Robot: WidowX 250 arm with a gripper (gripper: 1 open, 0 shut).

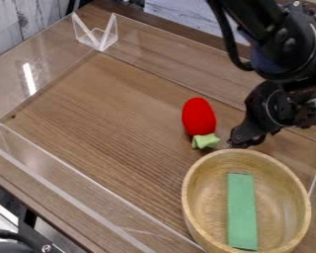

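Note:
A red rounded object (197, 116) lies on the wooden table with a small pale green piece (204, 140) at its lower end. To its lower right is a wooden bowl (204, 202) holding a flat green block (241, 210). My black gripper (249, 133) is low at the right, just right of the red object and above the bowl's back rim. The dark shapes of its fingers overlap, and what is between them is hidden.
A clear plastic holder (98, 31) stands at the back left. The middle and left of the table (82, 128) are clear. Transparent strips run along the left and front edges.

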